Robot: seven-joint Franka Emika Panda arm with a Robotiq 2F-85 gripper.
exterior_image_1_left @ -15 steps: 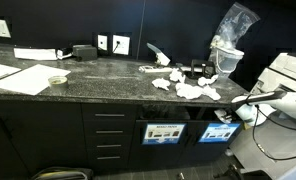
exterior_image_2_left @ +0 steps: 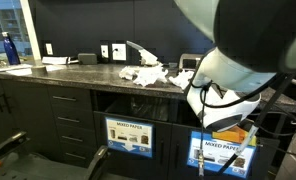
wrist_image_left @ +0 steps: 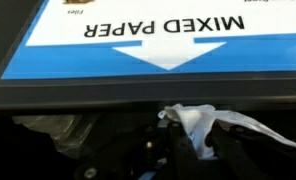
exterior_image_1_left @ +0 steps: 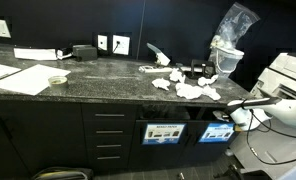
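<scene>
A crumpled piece of white paper or tissue [wrist_image_left: 195, 120] is pinched between the dark fingers of my gripper, low in the wrist view. Just beyond the fingers runs a dark edge, and past it a blue and white "MIXED PAPER" sign [wrist_image_left: 168, 50] appears upside down. In exterior view 2 the white arm reaches down to the right-hand mixed paper bin front [exterior_image_2_left: 223, 155], where the arm itself hides the fingers. Several more white crumpled papers [exterior_image_1_left: 193, 91] lie on the counter's right part.
The dark countertop [exterior_image_1_left: 108, 88] carries flat sheets [exterior_image_1_left: 33, 78], a tape roll [exterior_image_1_left: 58, 81] and a black box [exterior_image_1_left: 85, 52]. A second signed bin [exterior_image_2_left: 129, 137] stands left of the arm. Clear plastic [wrist_image_left: 63, 128] shows below the edge in the wrist view.
At the far right, the arm's end has come down toward the right-hand bin front and now covers a bit more around its sign. The papers on the counter have not moved.
</scene>
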